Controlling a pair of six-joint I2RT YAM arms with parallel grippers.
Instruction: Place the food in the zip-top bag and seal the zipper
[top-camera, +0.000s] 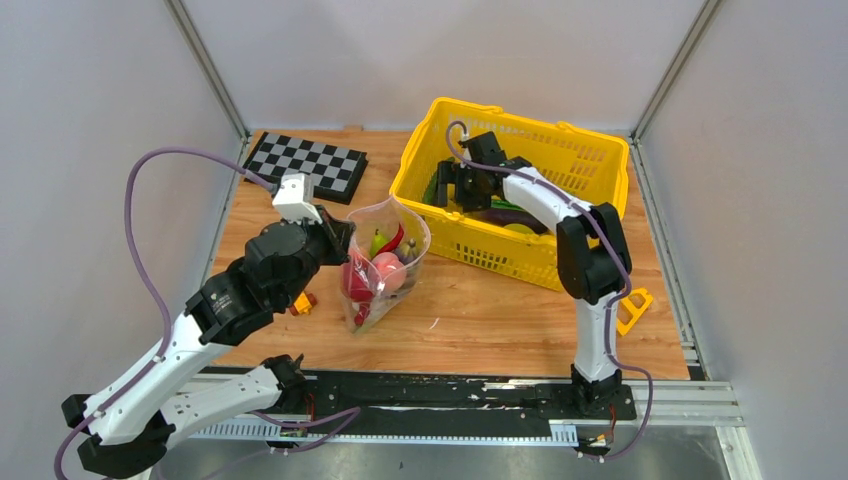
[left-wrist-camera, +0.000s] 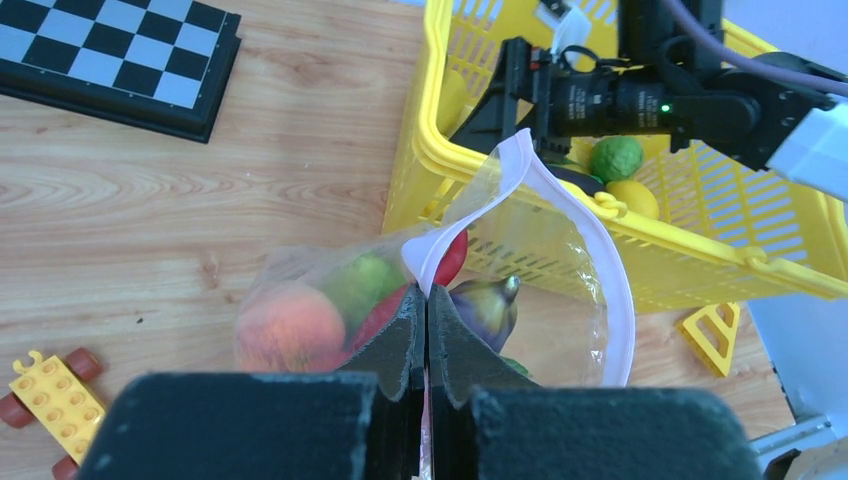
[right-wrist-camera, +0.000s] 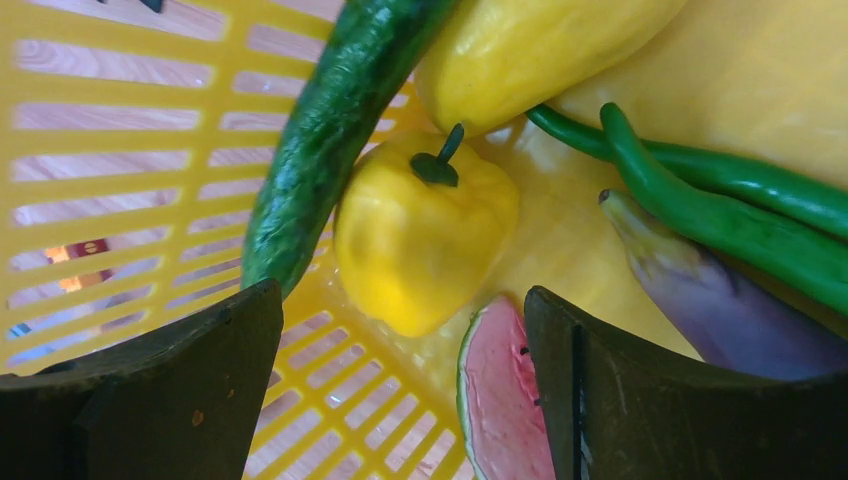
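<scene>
The clear zip top bag (top-camera: 359, 310) stands with its mouth spread wide and several play foods inside, among them a pink fruit (top-camera: 391, 270) and a red chili (top-camera: 392, 239). My left gripper is shut on the bag's rim (left-wrist-camera: 432, 252). Inside the yellow basket (top-camera: 500, 250) my right gripper hangs open, nothing between its fingers. Straight ahead of it in the right wrist view lies a yellow bell pepper (right-wrist-camera: 425, 235). Around that are a cucumber (right-wrist-camera: 335, 140), a watermelon slice (right-wrist-camera: 503, 390), green chilies (right-wrist-camera: 690, 195) and an eggplant (right-wrist-camera: 735, 310).
A checkerboard (top-camera: 308, 163) lies at the back left. Toy bricks (top-camera: 302, 304) sit left of the bag, partly behind the left arm. A yellow triangular piece (top-camera: 632, 311) rests right of the basket. Bare wood (top-camera: 470, 325) stretches in front of the basket.
</scene>
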